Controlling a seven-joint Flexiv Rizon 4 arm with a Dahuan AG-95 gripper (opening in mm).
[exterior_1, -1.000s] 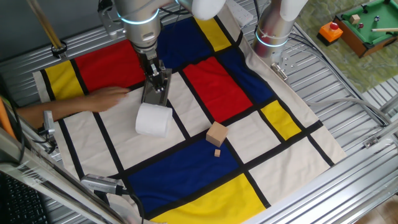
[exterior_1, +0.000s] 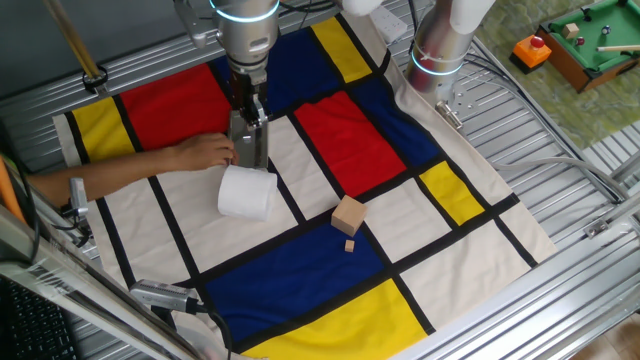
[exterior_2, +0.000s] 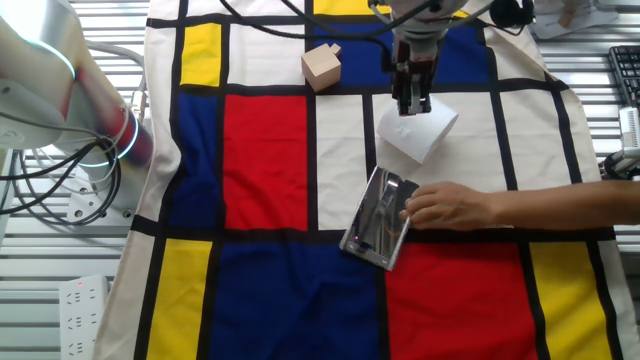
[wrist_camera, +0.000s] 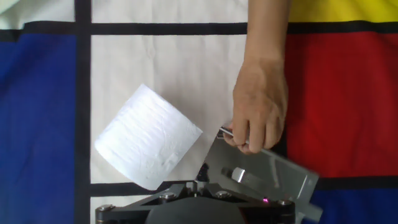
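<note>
A flat, shiny silver plate-like object (exterior_2: 378, 222) is pinched at one edge by a person's hand (exterior_2: 445, 207). In exterior view 1 this silver object (exterior_1: 250, 150) is just beyond the white paper roll (exterior_1: 246, 192), which lies on its side. My gripper (exterior_1: 256, 112) is above the cloth near the silver object. The fingers appear drawn together in the wrist view, where the gripper is at the bottom edge with nothing visible between its tips. It partly covers the silver object (wrist_camera: 273, 180), while the white roll (wrist_camera: 147, 138) lies to the left.
A wooden cube (exterior_1: 348, 215) and a tiny wooden cube (exterior_1: 349, 246) rest on the colour-blocked cloth (exterior_1: 300, 275). The person's forearm (exterior_1: 110, 174) crosses the cloth from the left. The cloth's front and right areas are clear.
The hand has moved right and taken hold of the silver object's edge. My gripper has risen away from that object, which has shifted and turned slightly. The roll and cubes have stayed put.
</note>
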